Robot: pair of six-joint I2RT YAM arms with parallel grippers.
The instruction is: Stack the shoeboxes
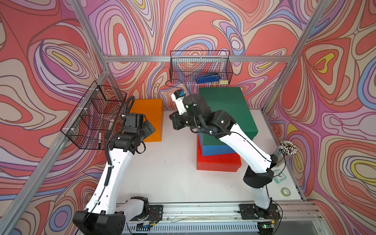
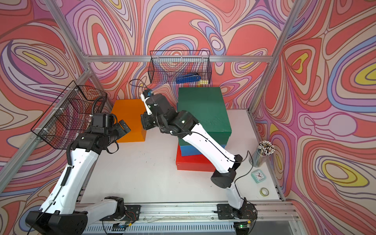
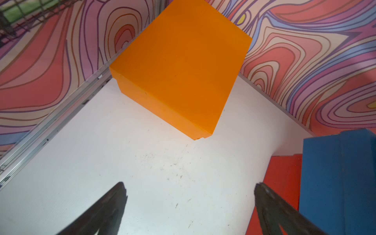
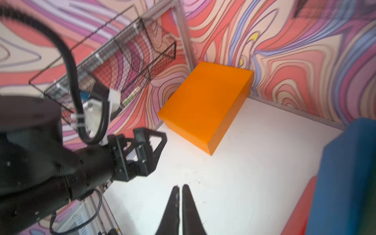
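Observation:
Three shoeboxes are piled at the middle right: a red one (image 1: 217, 163) at the bottom, a blue one (image 1: 217, 150) above it, a green one (image 1: 229, 105) on top, the blue and green edges turned slightly against the red. Apart from them, an orange shoebox (image 3: 184, 66) lies flat at the back left. My left gripper is open, fingers wide apart, over the near side of the orange box. My right gripper is shut, nothing visible between its fingertips; its arm crosses above the stack, the gripper to the stack's left.
Wire baskets hang on the left frame (image 1: 94, 117) and the back bar (image 1: 201, 68). A glass jar of white-tipped sticks (image 2: 260, 154), a clock (image 2: 258, 175) and a tape roll (image 2: 264, 192) sit at the right edge. Bare table (image 1: 172, 168) lies left of the stack.

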